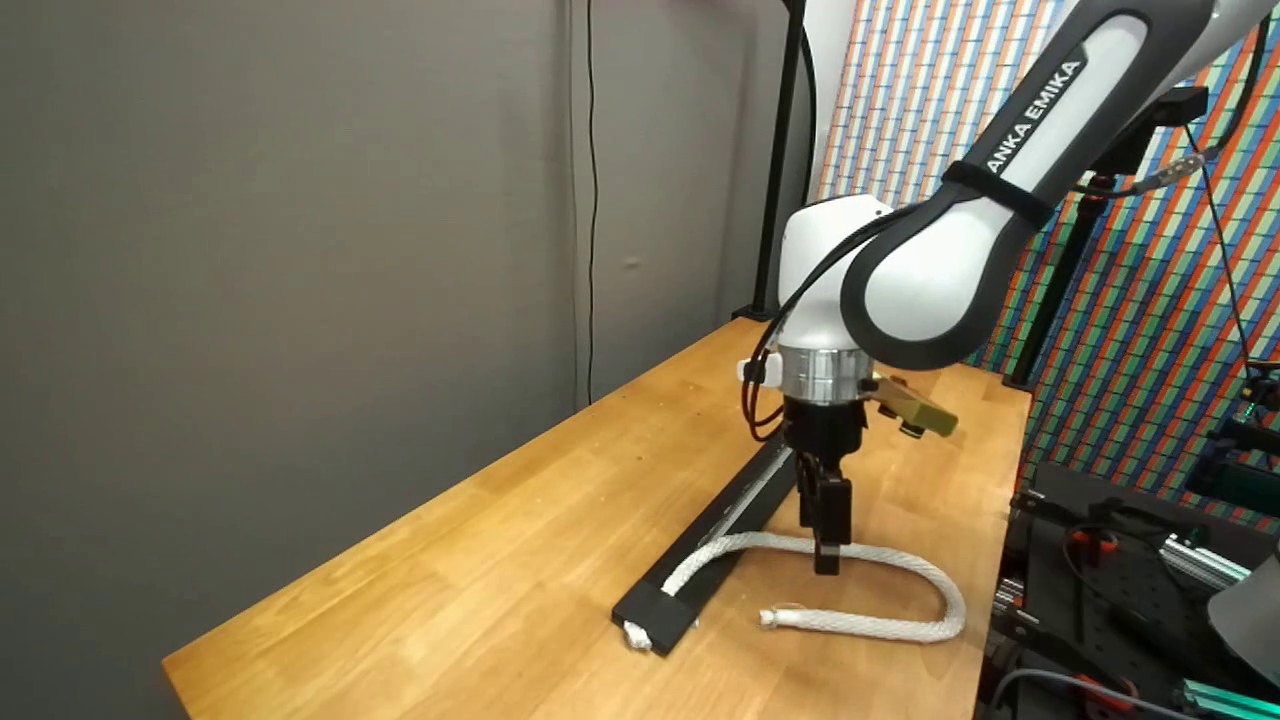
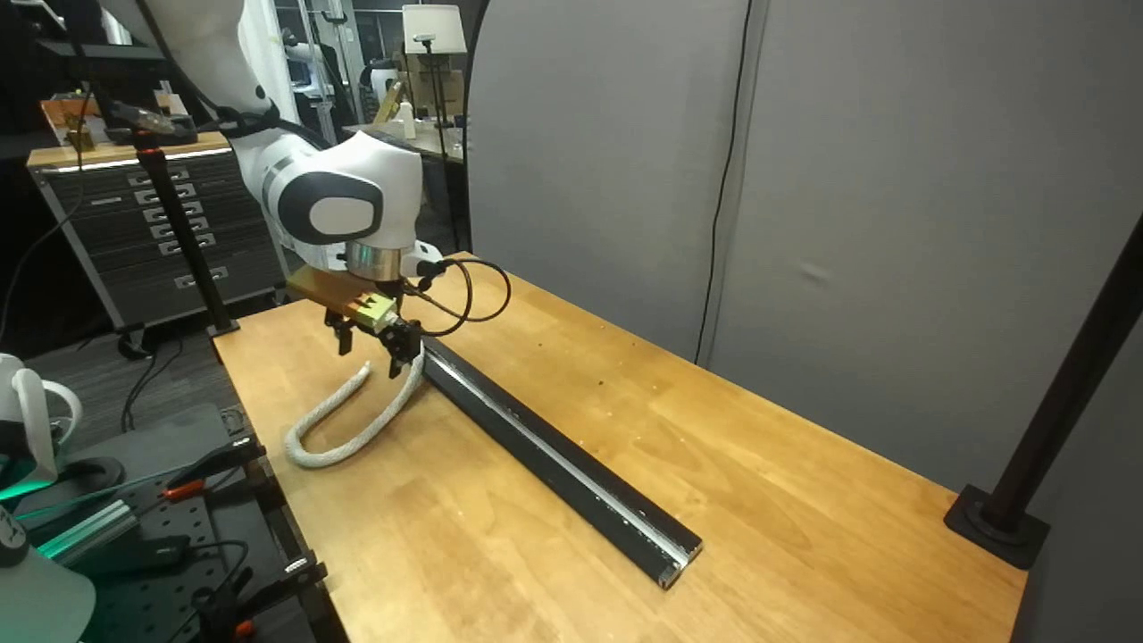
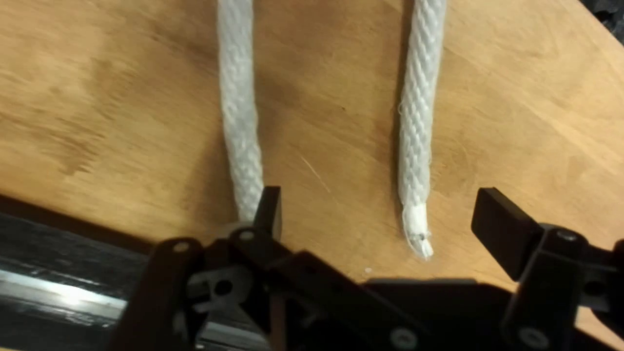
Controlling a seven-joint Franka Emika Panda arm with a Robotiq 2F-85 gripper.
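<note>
A white braided rope [image 1: 890, 557] runs out of one end of a black channel [image 1: 726, 516] and bends in a U on the table. Its loose, frayed end [image 3: 418, 231] lies between the open fingers in the wrist view, lower than they are and touching neither. My gripper is open above the table, pointing down. The rope's other stretch [image 3: 240, 111] passes down to the left finger [image 3: 269, 210], which partly hides it; whether they touch I cannot tell. A pale strip lines the channel's groove [image 2: 557, 461].
The wooden table [image 1: 480, 576] is bare over most of its surface. Black posts [image 2: 1002, 461] stand at its edges, a grey wall [image 1: 300, 300] runs along one side, and a cart with tools [image 2: 182, 536] is beside the other.
</note>
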